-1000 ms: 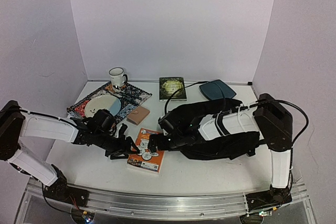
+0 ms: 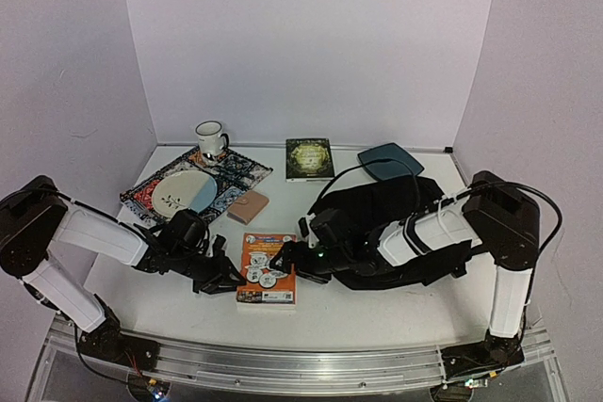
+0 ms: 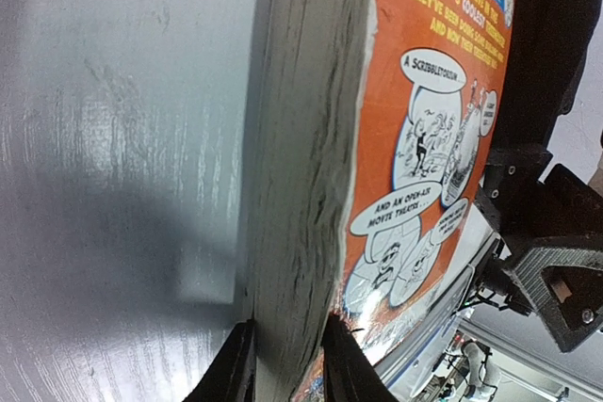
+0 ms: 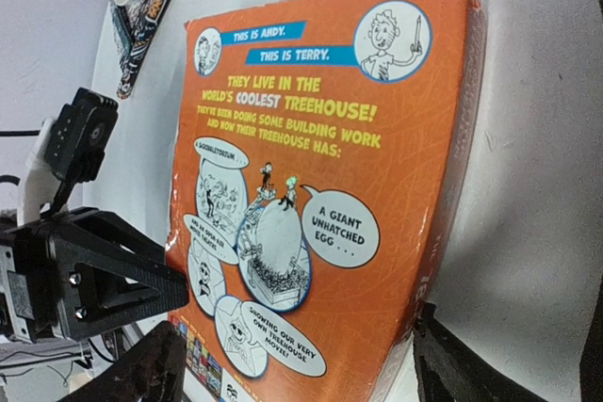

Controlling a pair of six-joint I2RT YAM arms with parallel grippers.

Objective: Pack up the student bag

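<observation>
An orange book (image 2: 268,275) with comic drawings on its cover lies flat near the table's front, between my two grippers. My left gripper is at its left side; the page edge shows between its parted fingertips, and whether they clamp it is unclear. On the right, my right gripper stands wide open, one finger over or near the cover and the other beside the book's right side. Behind the right arm spreads the black bag (image 2: 372,209), partly covered by that arm. A dark book with a green-gold cover (image 2: 309,158) lies at the back.
At the back left, a patterned mat (image 2: 247,168) holds a plate (image 2: 179,192) and a white mug (image 2: 210,135). A tan wallet (image 2: 248,206) lies by the mat. A dark blue flat item (image 2: 386,159) rests behind the bag. The table's front strip is clear.
The orange book has turned from slanted to nearly square with the table's front edge. My right arm has shifted to the right, and the left gripper has stayed at the book's left side.
</observation>
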